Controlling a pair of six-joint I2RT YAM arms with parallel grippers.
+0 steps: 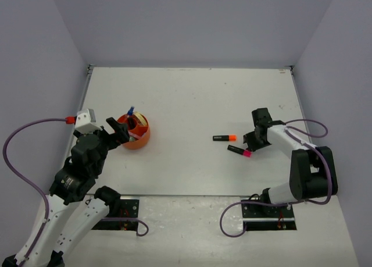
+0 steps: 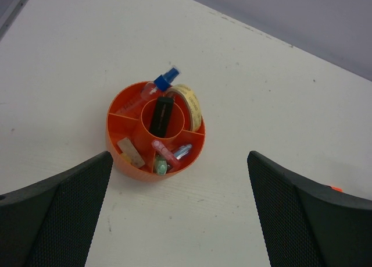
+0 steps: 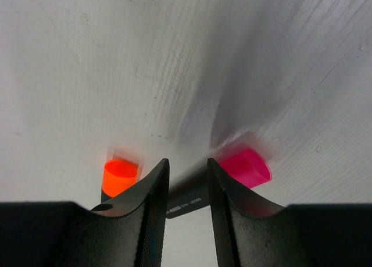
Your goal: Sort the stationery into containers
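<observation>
The pink-capped black marker [image 1: 239,150] lies on the table. In the right wrist view its pink end [image 3: 247,167] pokes out beyond one finger, and its black body crosses behind the gap between the fingertips. My right gripper is part open, low at the marker's pink end, not closed on it. The orange-capped black marker [image 1: 224,138] lies just beyond, its orange end [image 3: 120,177] beside the other finger. A round orange divided container [image 2: 129,169] holds a blue-capped bottle [image 2: 165,79], a tape roll [image 2: 189,107], a black block [image 2: 161,117] and small pieces. Above it, my left gripper hangs open and empty.
Apart from the container and two markers, the white table [image 1: 180,104] is bare, with wide free room in the middle and at the back. Grey walls [image 1: 192,28] border the table at the back and sides.
</observation>
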